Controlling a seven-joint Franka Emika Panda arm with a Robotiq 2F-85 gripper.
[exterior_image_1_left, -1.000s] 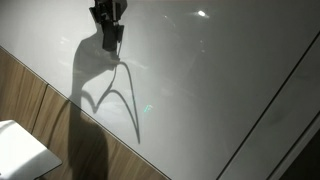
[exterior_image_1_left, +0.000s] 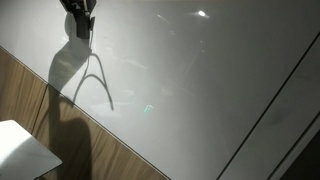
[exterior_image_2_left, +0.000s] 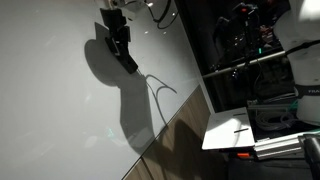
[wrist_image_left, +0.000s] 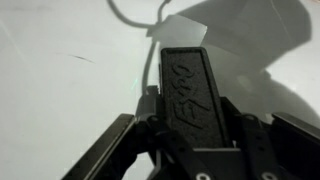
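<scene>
A black block with raised lettering, looking like a whiteboard eraser (wrist_image_left: 190, 90), sits between the fingers of my gripper, which is shut on it. Its far end points away over a white, glossy surface (wrist_image_left: 60, 90). At the top left of exterior view 1, the gripper (exterior_image_1_left: 82, 18) is partly cut off by the frame edge. Exterior view 2 shows the gripper (exterior_image_2_left: 116, 30) with the dark eraser (exterior_image_2_left: 126, 62) at its end, close to the white surface. Whether the eraser touches that surface I cannot tell.
A wood-coloured strip (exterior_image_1_left: 115, 158) borders the white surface, with a white flat-topped object (exterior_image_1_left: 22, 150) beyond it. A small green mark (exterior_image_1_left: 148, 108) shows on the white area, which is otherwise largely clear. A thin cable or its shadow (wrist_image_left: 150, 60) curves near the eraser.
In exterior view 1 my gripper has moved left and slightly upward toward the frame's top edge. Its shadow and the curved line's shadow have shifted left too.
</scene>
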